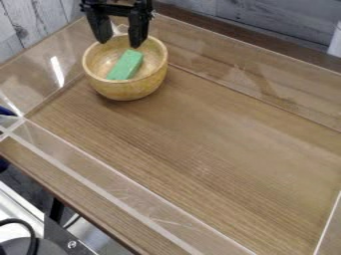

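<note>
A black gripper hangs at the top left, its two fingers standing apart over the back rim of a round tan bowl. Inside the bowl lies a light green block, just below and between the fingers in the view, with nothing seen held.
The wide wooden table is clear to the right and front of the bowl. Black cables show beyond the table's edge at the lower left. A white object sits at the far right edge.
</note>
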